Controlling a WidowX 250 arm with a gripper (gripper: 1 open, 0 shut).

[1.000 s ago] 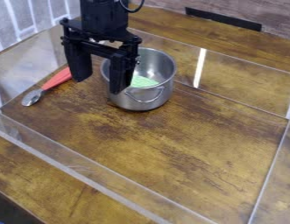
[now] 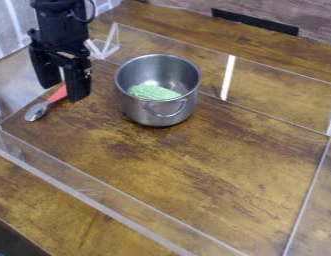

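Note:
My black gripper (image 2: 61,78) hangs at the upper left, its two fingers apart, with no object visible between them. It is above and beside a spoon (image 2: 38,112) with a red handle and a metal head, which lies on the wooden table and is partly hidden by the gripper. To the right stands a steel pot (image 2: 168,110) with a handle on its front, holding a pale green object (image 2: 154,92).
Clear low walls (image 2: 228,78) border the work area on the wooden table (image 2: 215,175). The front and right of the area are bare. A dark strip (image 2: 255,25) lies at the back right.
My gripper has moved left and back, away from in front of the pot to over the spoon's side, uncovering the pot. Pot and spoon look unmoved.

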